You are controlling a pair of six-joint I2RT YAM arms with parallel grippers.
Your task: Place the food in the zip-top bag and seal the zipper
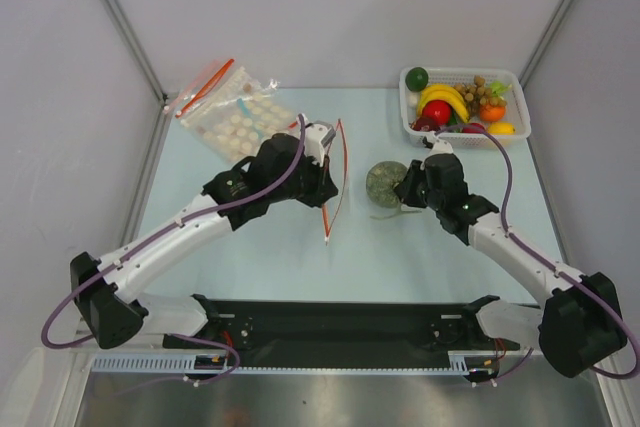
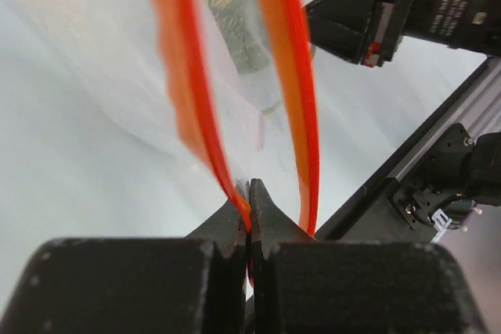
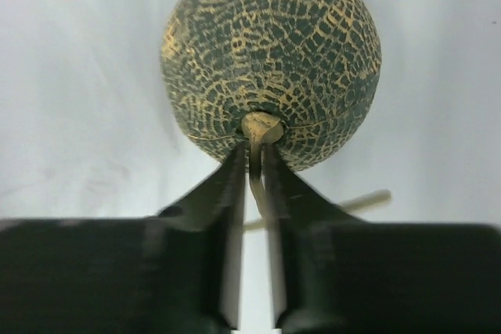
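Observation:
My left gripper (image 1: 322,187) is shut on the orange-zippered rim of a clear zip bag (image 2: 196,115), holding it upright with its mouth (image 1: 340,157) spread. A round, green netted melon (image 1: 383,183) is beside the bag to the right, seen through its plastic in the left wrist view. My right gripper (image 1: 405,192) is at the melon; in the right wrist view its fingers are on either side of the yellowish stem (image 3: 255,154), blurred at the bottom.
A white basket (image 1: 520,117) of fruit stands at the back right. More bags (image 1: 230,117) with pale round items lie at the back left. The front middle of the table is clear.

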